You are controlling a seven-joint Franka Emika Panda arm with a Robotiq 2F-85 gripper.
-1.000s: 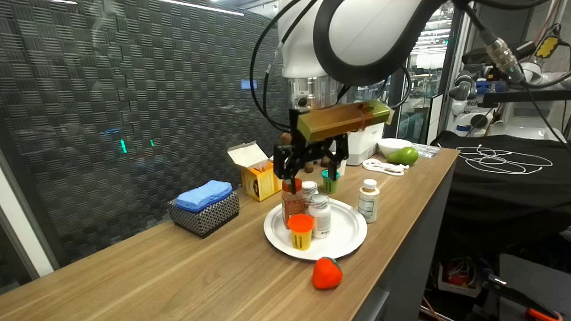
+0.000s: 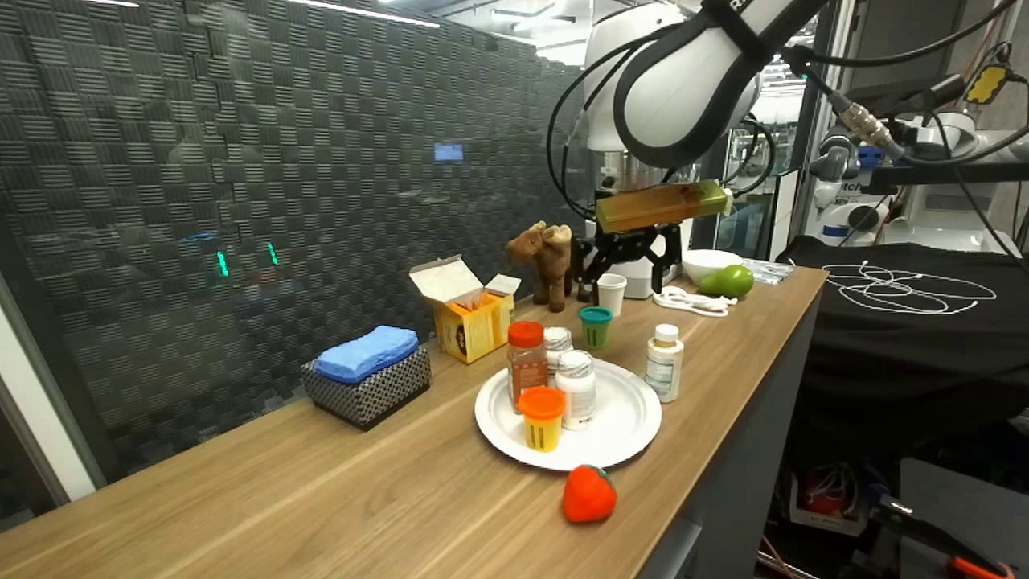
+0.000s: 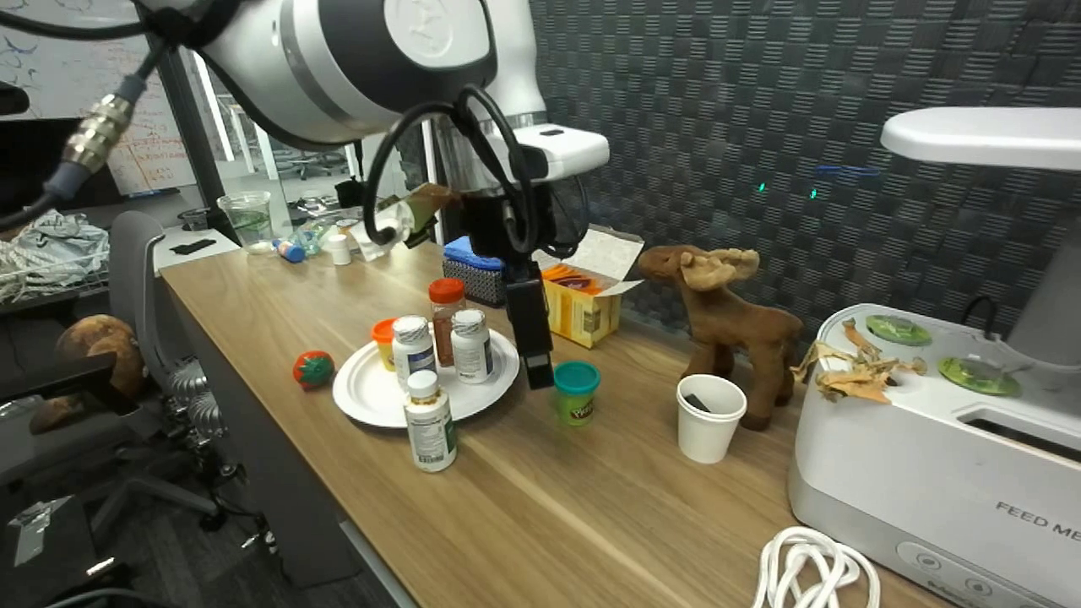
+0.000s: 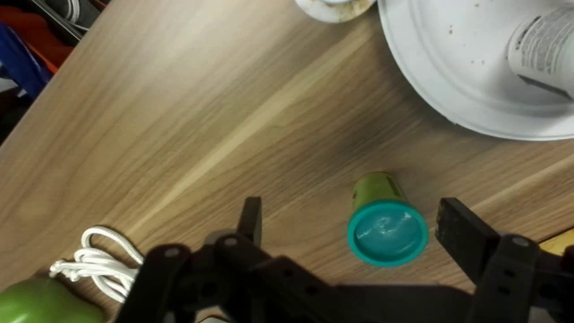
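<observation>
My gripper is open, its two fingers well apart and nothing held between them. In the wrist view a small green tub with a teal lid (image 4: 387, 233) appears between the fingers, closer to the right one; the tub (image 3: 577, 391) stands upright on the table below. On the white plate (image 2: 627, 434) stand an orange-lidded yellow tub (image 2: 542, 420), a red-capped spice jar (image 2: 526, 365) and two white bottles, one of them in front (image 2: 576, 391). Another white bottle (image 3: 431, 424) stands on the table just off the plate.
A white paper cup (image 3: 708, 420), a brown moose toy (image 3: 737, 319) and a white appliance (image 3: 942, 456) stand close to the tub. A yellow box (image 2: 473, 314) is near the wall, and a toy strawberry (image 2: 589, 494) lies in front of the plate. The table's left part is bare except for a basket with a blue cloth by the wall.
The arm has moved back, away from above the plate, toward the green tub and the white cup. The gripper remains open. The objects on the table have not visibly moved.
</observation>
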